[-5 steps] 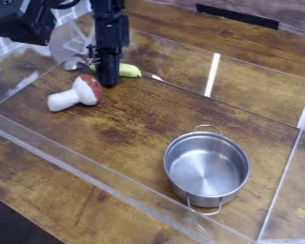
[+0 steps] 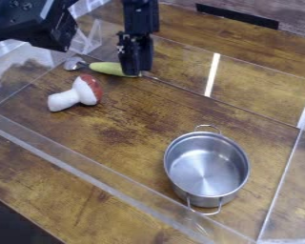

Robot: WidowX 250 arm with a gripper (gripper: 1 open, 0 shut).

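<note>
My black gripper [image 2: 134, 65] hangs over the right end of a pale yellow-green elongated object [image 2: 113, 70], its fingers open; whether the object lies between them is hard to tell. A white toy mushroom with a red cap [image 2: 76, 93] lies on its side at the left, apart from the gripper. A steel pot [image 2: 206, 170] with two wire handles stands empty at the lower right.
Clear plastic walls [image 2: 282, 176] border the wooden work area [image 2: 136, 129]. A small shiny item [image 2: 73, 65] lies left of the yellow-green object. The middle of the area is clear.
The gripper has moved from near the mushroom to the right end of the yellow-green object. The objects look unmoved.
</note>
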